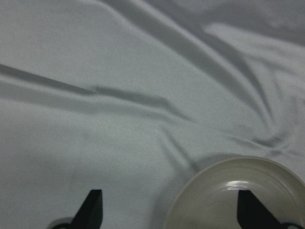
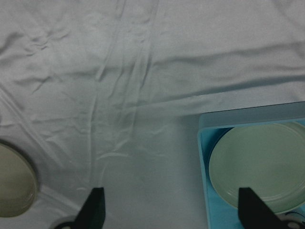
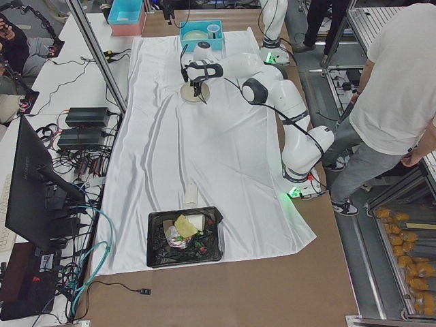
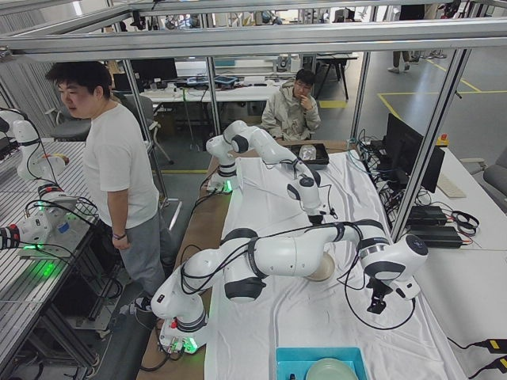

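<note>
A beige plate lies on the white cloth, also seen as a round dish (image 2: 12, 181) in the right wrist view. My left gripper hangs over the cloth at the plate's edge, open with nothing between its fingers. My right gripper is open above the cloth, between that plate and a blue bin (image 2: 204, 167) that holds a pale green plate (image 2: 257, 162). In the camera left view a cup (image 3: 212, 30) also stands in the bin.
A black tray (image 3: 157, 252) with mixed items lies at the cloth's other end, beside a pale object (image 3: 191, 194). The middle of the cloth is clear. A person in white (image 4: 119, 166) stands beside the table.
</note>
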